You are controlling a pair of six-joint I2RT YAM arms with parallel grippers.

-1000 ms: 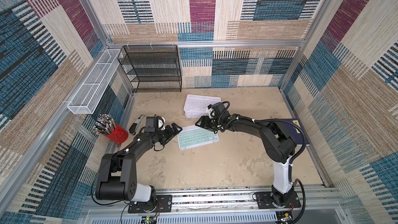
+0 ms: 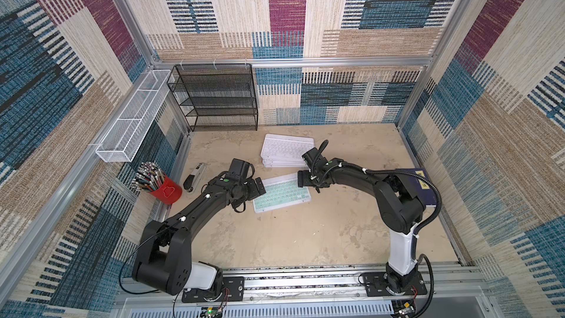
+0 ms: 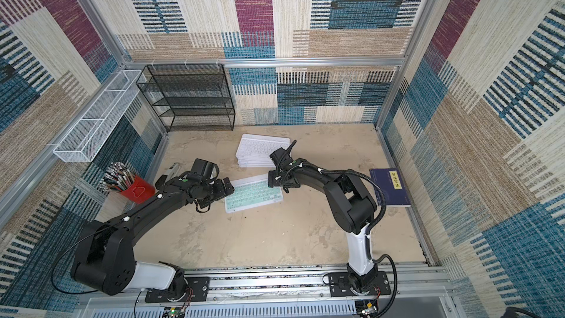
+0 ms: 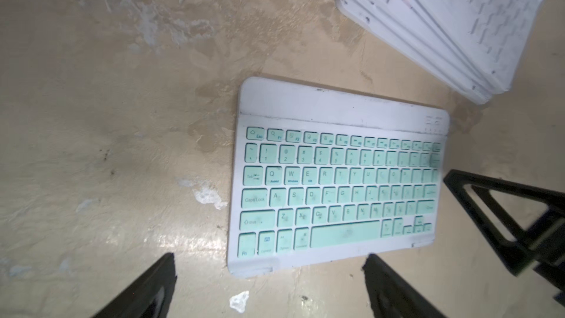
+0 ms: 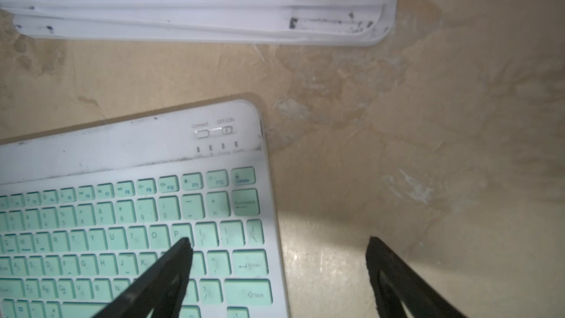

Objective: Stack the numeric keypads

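A white keyboard with mint-green keys (image 4: 338, 188) lies flat and slightly turned on the table. Behind it, other white keyboards (image 2: 287, 148) form a slightly uneven stack. My left gripper is open at the left end of the green-keyed board, its fingers apart with nothing held between them. At that board's right end, my right gripper also has its fingers spread; one finger (image 5: 167, 276) appears over the keys and the other over bare table. The board's right edge shows between them. Contact with the board cannot be told.
A red cup of pencils (image 2: 167, 190) and a utility knife (image 2: 193, 176) are at the left. A dark blue book (image 3: 390, 187) rests at the right. A black wire rack (image 2: 214, 97) stands at the back. The front of the table is clear.
My right gripper shifted right, to the green-keyed board's right end. My left gripper has turned and moved slightly right, over its left end. The keyboards have not visibly moved.
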